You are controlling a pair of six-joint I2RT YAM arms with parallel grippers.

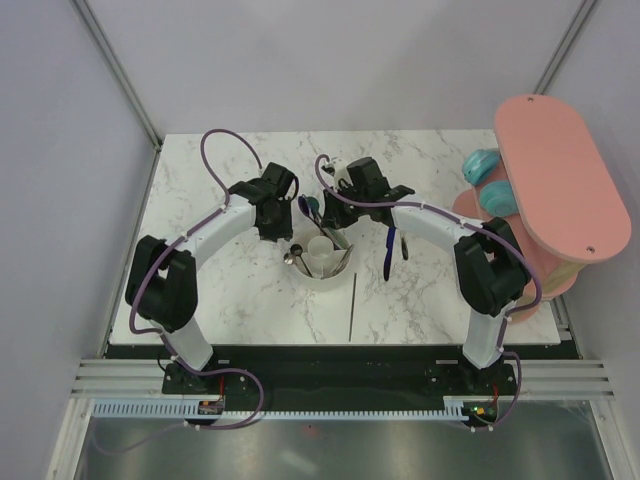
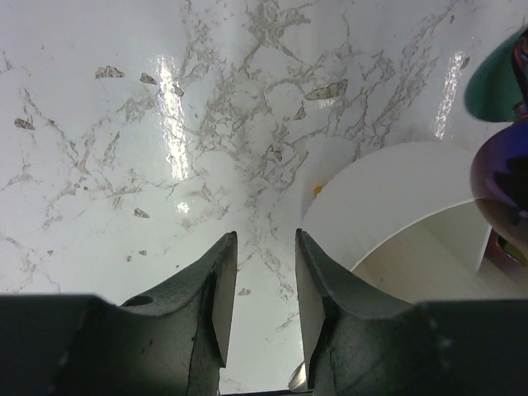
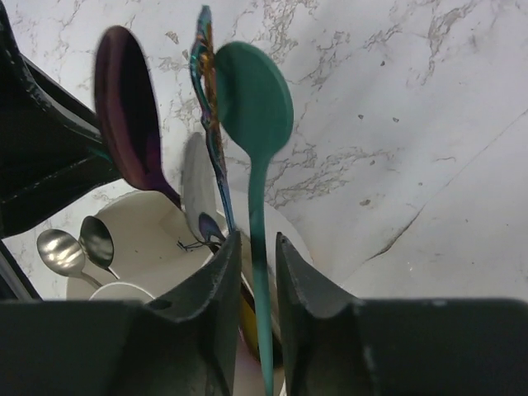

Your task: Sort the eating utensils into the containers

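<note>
A round white divided container (image 1: 318,283) stands mid-table, holding several utensils. At its back a green spoon (image 3: 254,99) is dropping bowl up, its handle running down between the spread fingers of my right gripper; a small gap shows on either side of the handle. Beside it rise a purple spoon (image 3: 128,107) and a thin dark iridescent utensil (image 3: 208,99). A silver spoon and a dark spoon (image 3: 62,252) lean in the front-left part. My left gripper is open at the container's left side, nothing between its fingers.
A blue knife (image 1: 388,258), a dark-handled utensil (image 1: 404,246) and a thin stick (image 1: 351,308) lie on the table right of the container. A pink shelf (image 1: 560,170) stands at the far right. The table to the left is clear.
</note>
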